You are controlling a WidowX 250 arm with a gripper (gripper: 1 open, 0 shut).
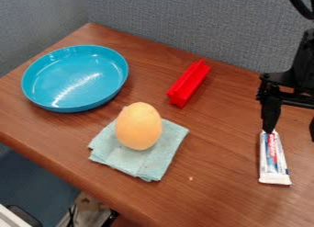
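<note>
My black gripper (289, 122) is at the right edge, partly out of view, its fingers apart and lowered by the top end of a white toothpaste tube (274, 161). Whether it touches the tube is unclear. A yellow-orange egg-shaped object (139, 127) rests on a folded light blue cloth (153, 164). A red bar-shaped block (188, 83) lies toward the back, and an empty blue plate (75, 74) sits at the left.
The wooden table (208, 194) meets a grey padded wall (185, 19) behind. Its middle and front right are clear; the front left edge drops to the floor.
</note>
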